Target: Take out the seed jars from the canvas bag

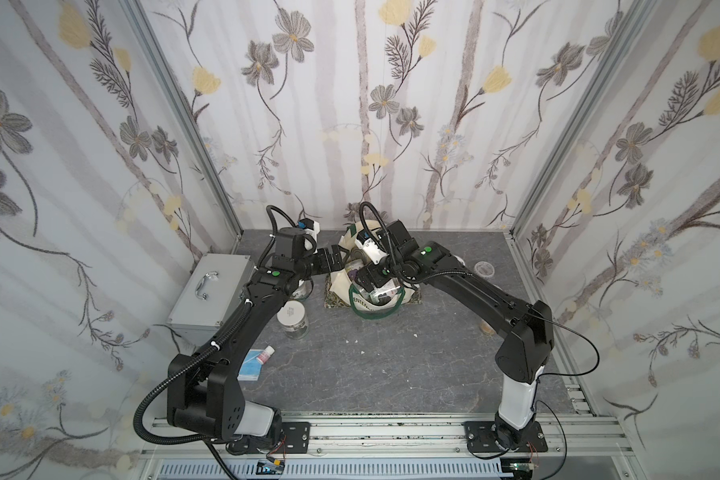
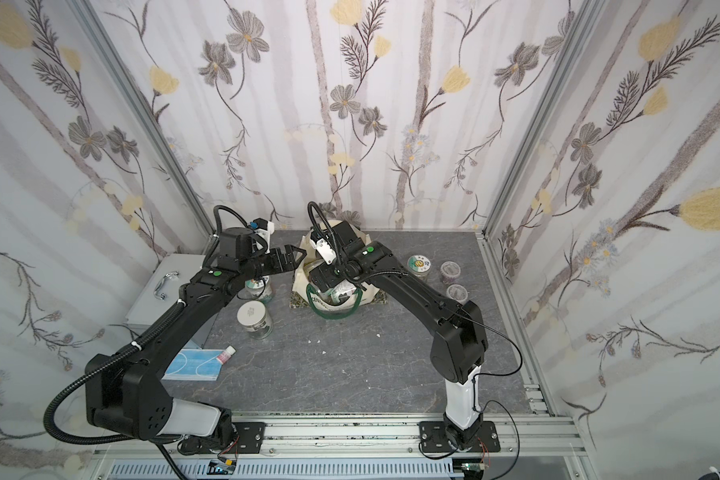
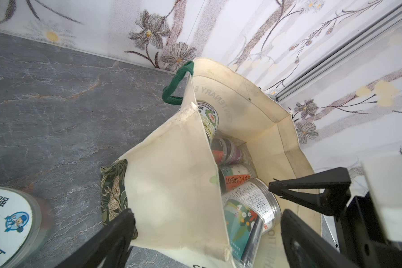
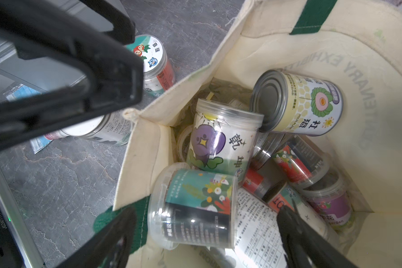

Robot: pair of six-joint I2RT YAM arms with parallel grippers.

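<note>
The cream canvas bag (image 3: 160,187) with green handles stands at the table's middle back, holding several seed jars. From the right wrist view, a clear jar with a teal label (image 4: 194,205) lies at the front, between and below my right gripper's (image 4: 210,236) open fingers. Behind it are a jar with a purple eggplant (image 4: 218,143) and a yellow-labelled can (image 4: 294,102) on its side. My left gripper (image 1: 334,259) hangs open at the bag's left rim, empty. My right gripper is over the bag's mouth, empty.
Jars (image 2: 254,318) stand left of the bag, more (image 2: 420,265) to its right. A grey box (image 1: 206,292) and a blue mask (image 2: 192,366) lie at the left. The front middle of the table is mostly clear.
</note>
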